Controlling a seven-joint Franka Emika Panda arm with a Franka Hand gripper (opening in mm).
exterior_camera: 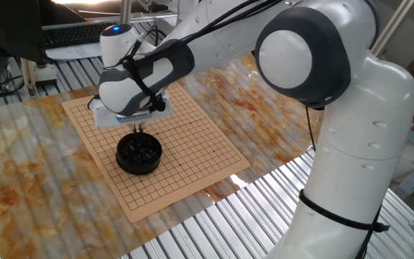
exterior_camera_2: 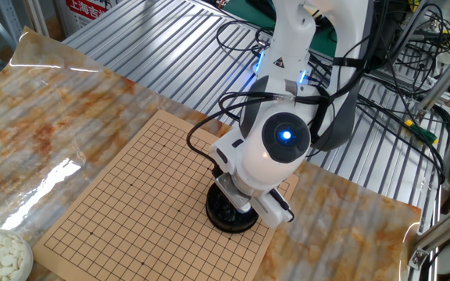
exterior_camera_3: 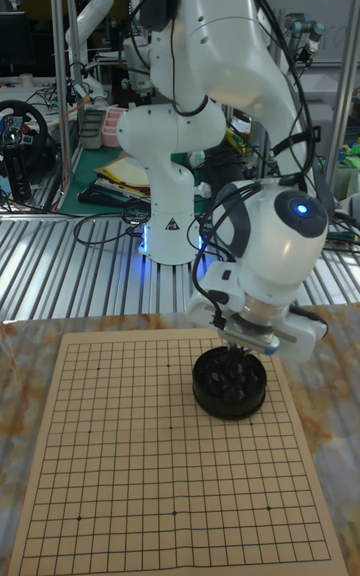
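A round black bowl full of dark pieces rests on the tan grid board. In exterior view 1 my gripper points down at the bowl's far side, its fingers close together at rim height. Exterior view 3 has the gripper over the back part of the same bowl. Whether the fingers are parted or hold a piece is too small to see. From above, the hand covers much of the bowl and hides the fingertips.
A white bowl of white pieces stands beside the board at lower left in exterior view 2. Most of the grid is bare. Behind the table lies a ribbed metal surface, with cables around the arm's base.
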